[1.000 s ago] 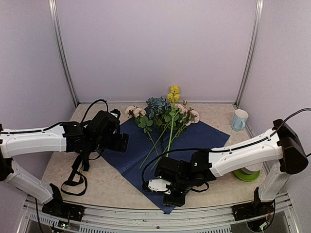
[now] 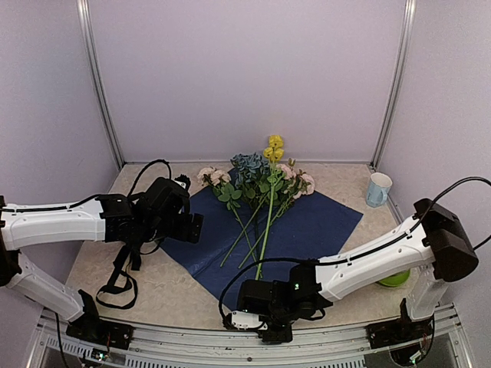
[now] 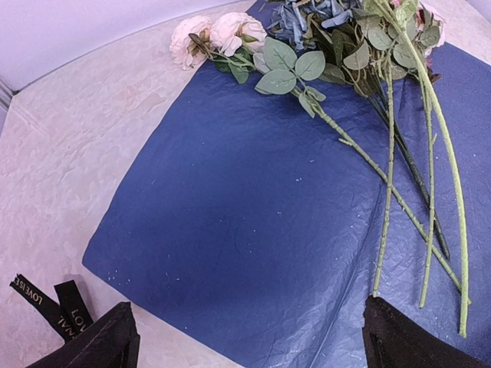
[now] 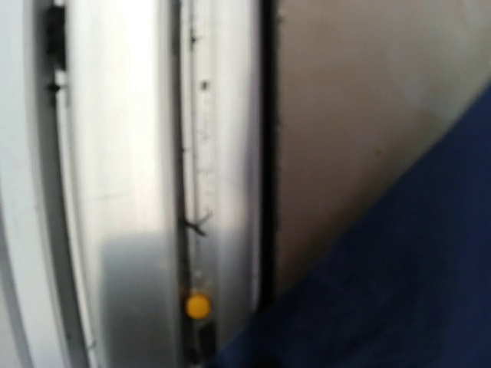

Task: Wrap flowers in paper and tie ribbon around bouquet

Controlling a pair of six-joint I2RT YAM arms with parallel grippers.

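A loose bunch of fake flowers lies on a dark blue sheet [image 2: 318, 222], blooms toward the back wall and bare stems [image 2: 266, 234] crossing toward the front. It has a yellow flower [image 2: 274, 149], a blue one [image 2: 250, 165] and pale pink ones [image 3: 236, 33]. A black lettered ribbon [image 2: 115, 289] lies at the table's left, its ends [image 3: 50, 310] showing in the left wrist view. Over the sheet's left corner, my left gripper [image 2: 197, 228] is open and empty. My right gripper [image 2: 276, 335] is low over the front edge, hiding the sheet's near corner; its fingers cannot be made out.
At the back right stands a light blue mug [image 2: 378, 189]. A green dish [image 2: 394, 279] is partly covered by my right forearm. The metal rail [image 2: 192, 341] runs along the front, close under my right gripper. Bare table shows right of the sheet.
My right arm has moved toward the front edge and slightly left, covering the sheet's near corner, which showed a second ago. The left arm, flowers and ribbon have stayed put.
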